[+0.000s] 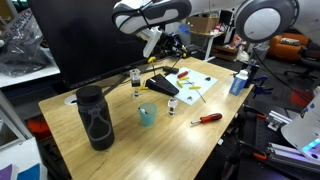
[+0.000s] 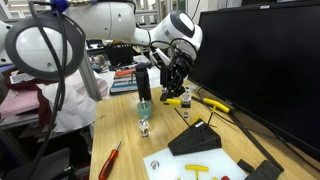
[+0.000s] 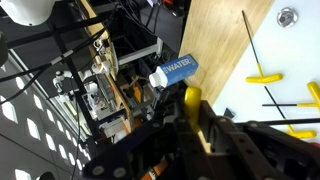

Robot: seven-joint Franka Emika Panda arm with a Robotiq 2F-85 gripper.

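Observation:
My gripper (image 2: 168, 95) is shut on a yellow object (image 2: 173, 102), held above the table's far side. In the wrist view the yellow object (image 3: 193, 103) looks long and juts out past the dark fingers; its exact kind is hard to tell. Exterior view 1 has the gripper (image 1: 153, 62) small and dark, over the area behind the black angled block (image 1: 160, 86). Several yellow-handled tools lie on a white sheet, among them a yellow tool (image 3: 265, 78) with a thin dark shaft.
A tall black cylinder (image 1: 96, 118), a teal cup (image 1: 148, 114) and a small white bottle (image 1: 172, 105) stand on the table. A red-handled screwdriver (image 1: 207, 119) lies near the front edge. The wood is clear at front left. A blue-and-white bottle (image 1: 239, 82) stands at right.

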